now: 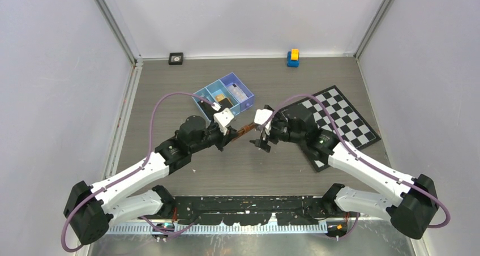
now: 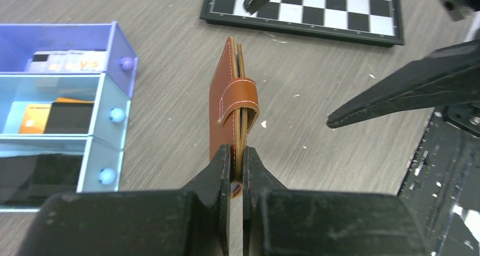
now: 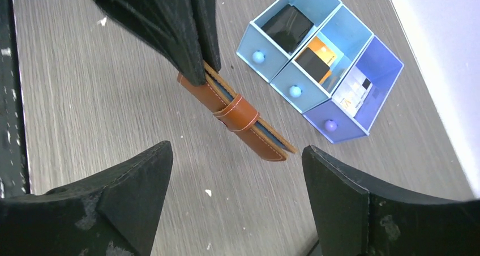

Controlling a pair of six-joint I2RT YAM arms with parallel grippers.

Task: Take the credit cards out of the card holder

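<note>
A brown leather card holder with a strap stands on edge between the fingers of my left gripper, which is shut on it; the slim layers inside show along its long side in the right wrist view. My right gripper stands open with its two fingers either side of the holder's free end in that view, apparently not touching it. In the top view the holder bridges the short space between the two grippers.
A three-compartment organizer, blue and purple, holds cards and dark items behind the grippers. A chessboard lies on the right, a small blue-and-yellow object at the back right, a black square object at the back left. The front middle table is clear.
</note>
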